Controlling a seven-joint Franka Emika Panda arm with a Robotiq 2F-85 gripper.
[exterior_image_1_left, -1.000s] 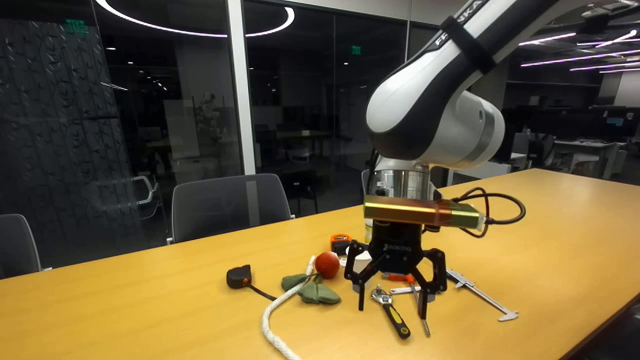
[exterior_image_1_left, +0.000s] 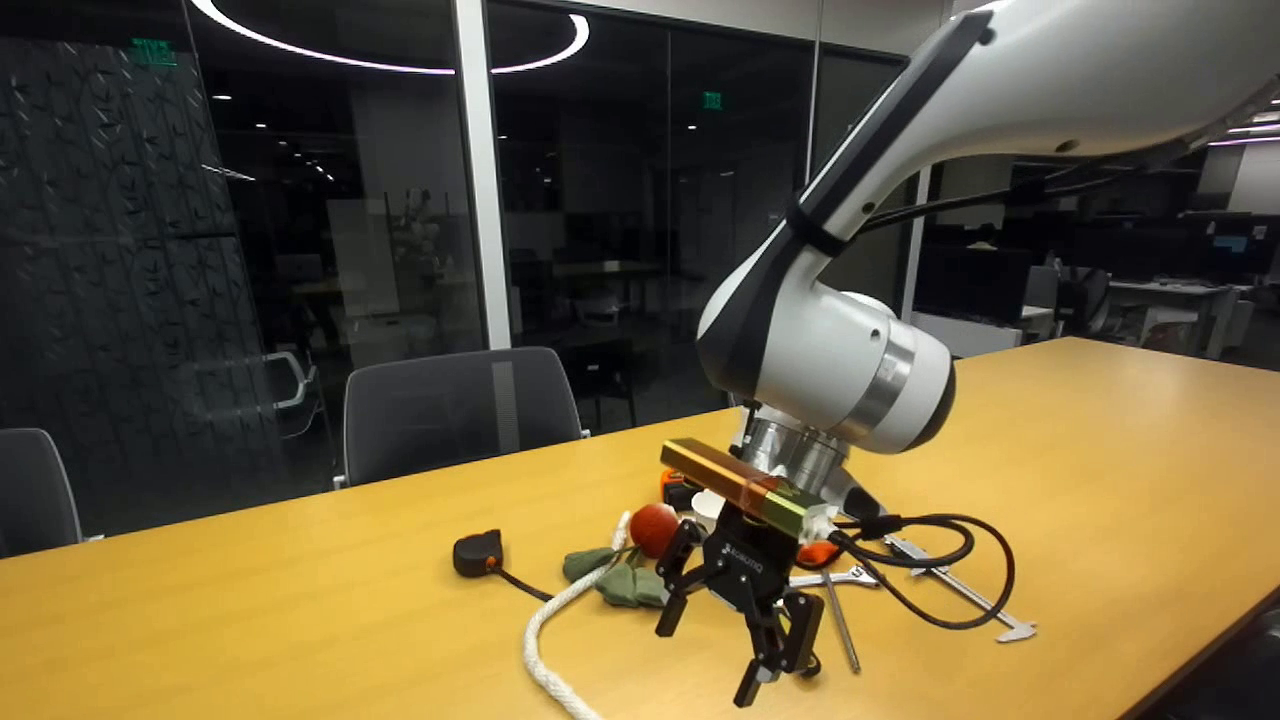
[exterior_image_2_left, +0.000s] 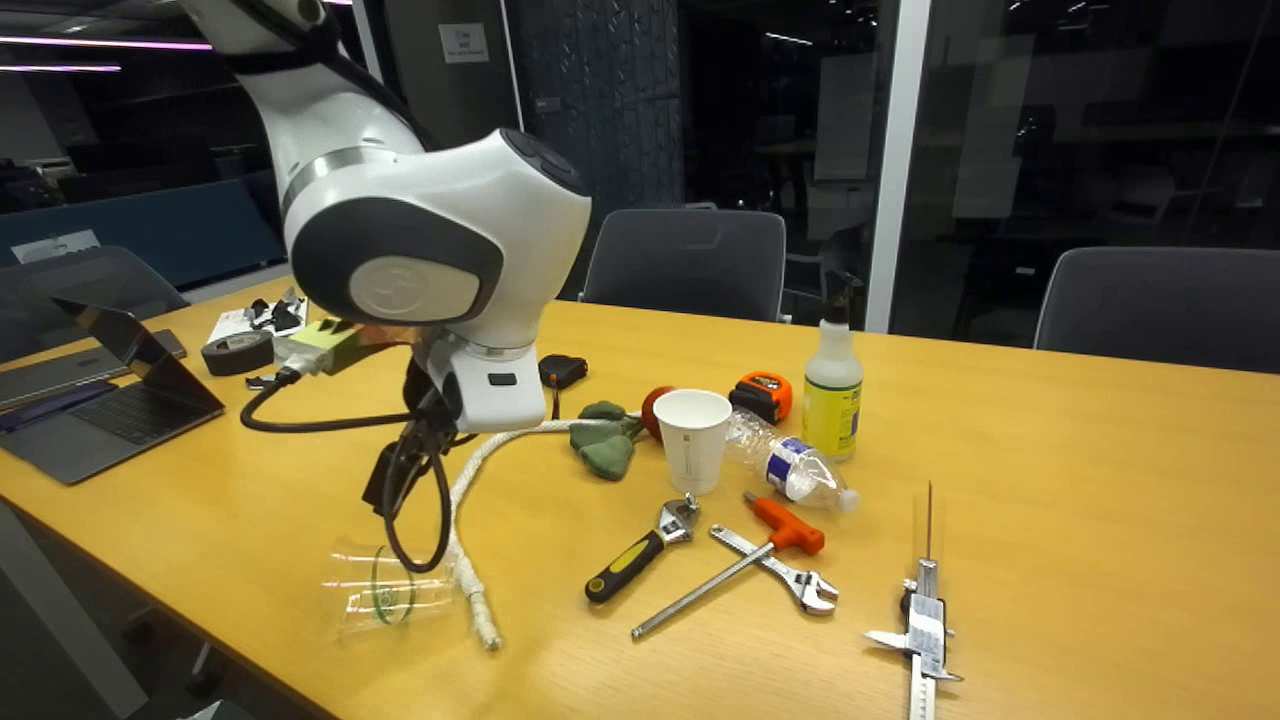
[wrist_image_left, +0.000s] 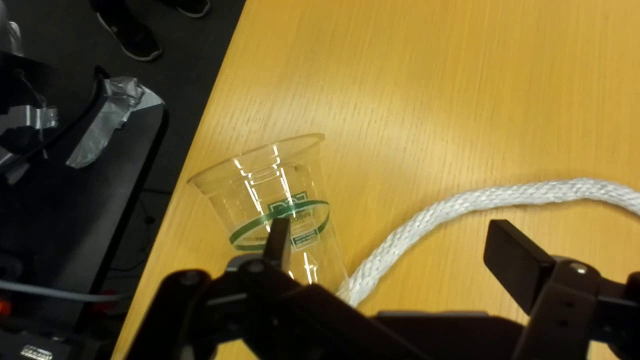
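Wide open, my gripper (exterior_image_1_left: 702, 666) hangs above the table with nothing between its fingers. In the wrist view, one finger (wrist_image_left: 277, 243) covers part of a clear plastic cup (wrist_image_left: 273, 186) with a green band, which lies on its side near the table edge. The other finger (wrist_image_left: 517, 264) is over bare wood. A white rope (wrist_image_left: 444, 213) curves between the fingers and runs past the cup's base. In the second exterior view the cup (exterior_image_2_left: 390, 590) lies left of the rope's end (exterior_image_2_left: 480, 606), below the gripper, whose fingertips are mostly hidden there by the arm and cable.
Right of the rope lie an adjustable wrench (exterior_image_2_left: 642, 552), a red-handled hex tool (exterior_image_2_left: 786, 526), a second wrench (exterior_image_2_left: 792, 576) and calipers (exterior_image_2_left: 924, 636). Behind them stand a paper cup (exterior_image_2_left: 692, 438) and a spray bottle (exterior_image_2_left: 833, 390), beside a plastic bottle (exterior_image_2_left: 780, 456). A laptop (exterior_image_2_left: 150, 396) sits far left.
The arm has swung toward the viewer and to the left in exterior view 1, lowering and tilting the gripper. It now covers much of the yellow-black wrench. The fingers remain open; the table objects have not moved.
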